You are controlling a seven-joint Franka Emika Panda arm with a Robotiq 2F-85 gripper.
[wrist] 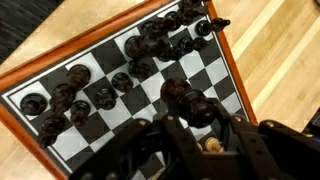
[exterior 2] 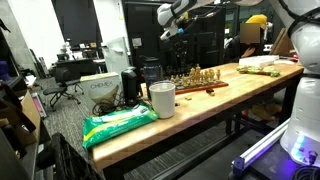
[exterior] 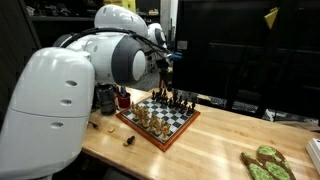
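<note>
A dark chess piece point(wrist: 182, 94) is held in my gripper, which is shut on it above the chessboard. The black-and-white board point(wrist: 225, 75) has a reddish-brown border and carries several dark pieces along its far side in the wrist view. Below the held piece, a light piece point(wrist: 213, 145) is partly hidden by the gripper. In exterior view 1 the gripper point(exterior: 166, 76) hangs over the back part of the board point(exterior: 183, 122), and light wooden pieces point(exterior: 150, 124) stand along the near left side. The held piece is too small to make out there.
A dark piece point(exterior: 130, 141) lies on the table off the board's front corner. Left of the board stands a red cup point(exterior: 123, 98). A green-patterned object point(exterior: 267, 164) rests at the far right. Between it and the board, the table point(exterior: 215, 145) is bare.
</note>
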